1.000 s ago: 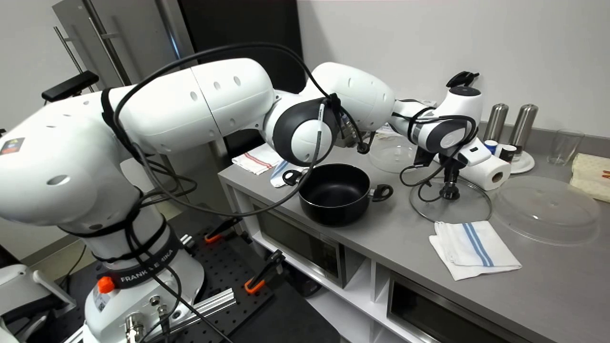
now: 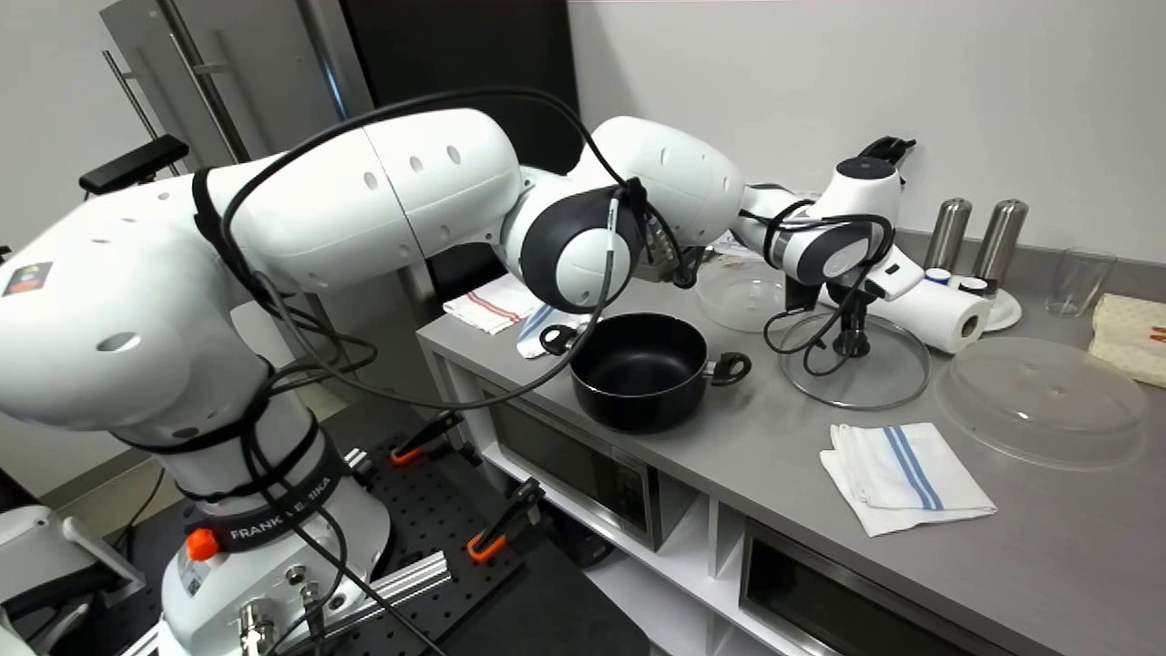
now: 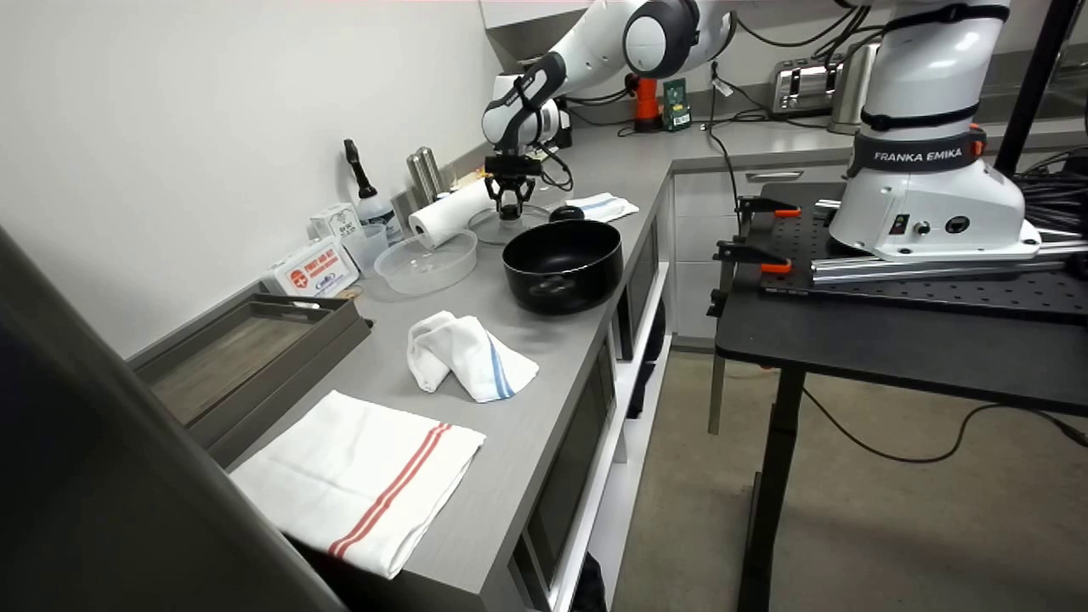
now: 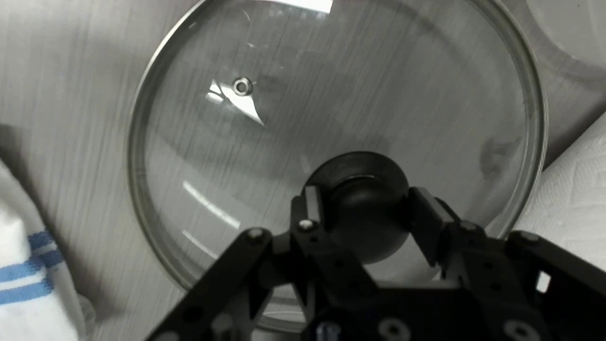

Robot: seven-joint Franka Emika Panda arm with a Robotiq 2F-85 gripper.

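Observation:
My gripper is shut on the black knob (image 4: pixel 369 221) of a round glass lid. The lid (image 4: pixel 341 113) has a metal rim and a small vent hole; in the wrist view it fills most of the picture. Whether it touches the counter or hangs slightly above it, I cannot tell. In exterior view 1 the lid (image 2: pixel 803 366) and my gripper (image 2: pixel 852 341) are to the right of an uncovered black pot (image 2: pixel 639 383), which looks empty. Exterior view 2 has the gripper (image 3: pixel 510 199) beyond the pot (image 3: pixel 563 280).
A paper towel roll (image 2: pixel 935 312) lies close behind the lid. A folded blue-striped towel (image 2: pixel 907 476) sits in front of it, and a clear plastic cover (image 2: pixel 1044 399) rests to its right. Grey counter (image 2: pixel 765 437) is bare between pot and towel.
The arm and gripper have moved a little left and up in exterior view 1. The lid has shifted with them, away from the blue-striped towel. The pot has stayed put.

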